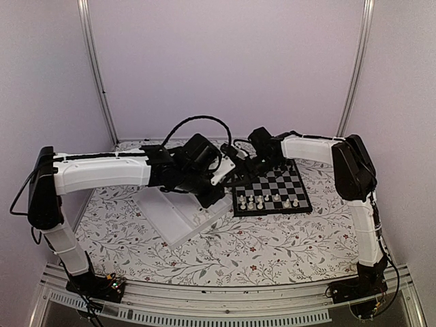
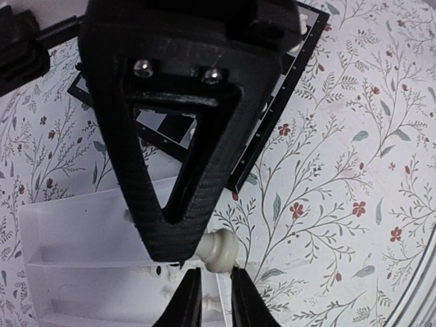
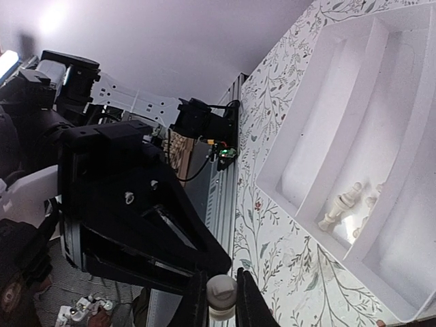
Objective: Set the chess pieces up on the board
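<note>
The chessboard [image 1: 286,180] has several white pieces on its near rows. My two grippers meet above the gap between tray and board. In the left wrist view my left gripper is at a white piece [image 2: 221,251], which lies sideways behind the large black part of the other gripper; whether the left fingers touch it cannot be told. In the right wrist view my right gripper is shut on a white piece [image 3: 221,293], seen end-on.
The white divided tray [image 1: 163,221] lies left of the board, with a few white pieces [image 3: 340,204] in one compartment. The patterned table is clear in front of both.
</note>
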